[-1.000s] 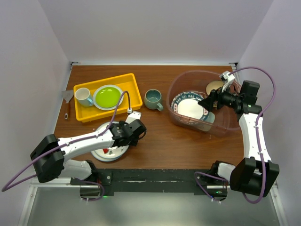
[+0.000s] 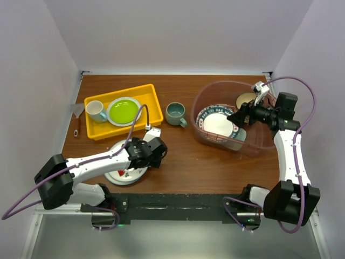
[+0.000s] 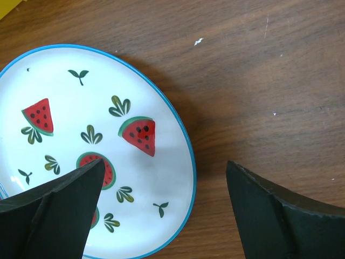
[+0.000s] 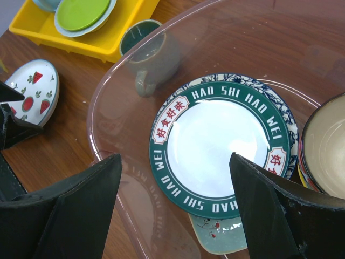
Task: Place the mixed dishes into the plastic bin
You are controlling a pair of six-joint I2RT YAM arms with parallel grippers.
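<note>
A translucent pink bin (image 2: 199, 94) holds a green-rimmed plate (image 2: 218, 123) on a patterned plate, a small rectangular dish (image 4: 213, 237) and beige bowls (image 4: 329, 145). My right gripper hangs over the bin with its fingers apart, nothing visible between them. At lower left lies a white watermelon plate (image 3: 145, 178), apparently stacked on another. My left gripper is open above that plate's right edge, one finger over the plate, the other over bare wood.
A yellow tray (image 2: 94, 131) holds a mug (image 2: 96, 110) and a green plate (image 2: 123, 111). A teal mug (image 2: 175, 113) stands between tray and bin. A scraper (image 2: 76, 116) lies far left. The front middle table is clear.
</note>
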